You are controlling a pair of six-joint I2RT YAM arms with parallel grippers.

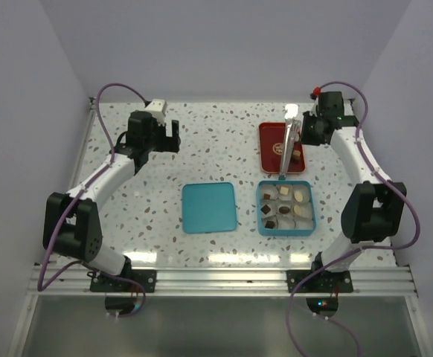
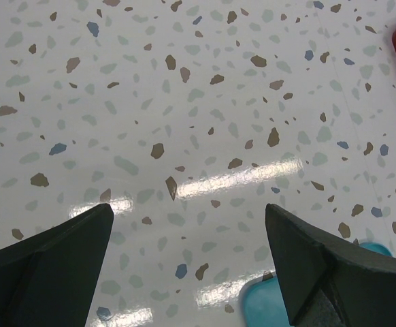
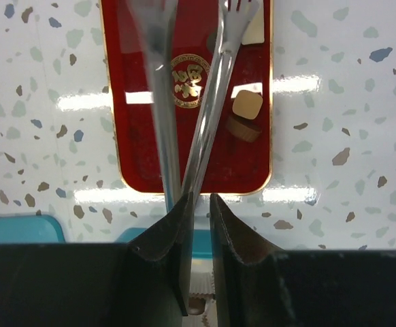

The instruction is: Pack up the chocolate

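Note:
My right gripper is shut on metal tongs (image 3: 164, 116), held over the red tray (image 1: 268, 149) with the tongs' shiny arms extending across it. In the right wrist view, chocolates lie in the tray's right part, among them a tan piece (image 3: 248, 104) and a brown one (image 3: 243, 129). The blue divided box (image 1: 286, 232) below the tray holds chocolates in several compartments. My left gripper (image 1: 170, 135) stands open at the upper left, nothing between its fingers, over bare table in its wrist view.
An empty teal tray (image 1: 208, 208) lies in the lower middle. The speckled table (image 1: 216, 141) is otherwise clear across its middle and left.

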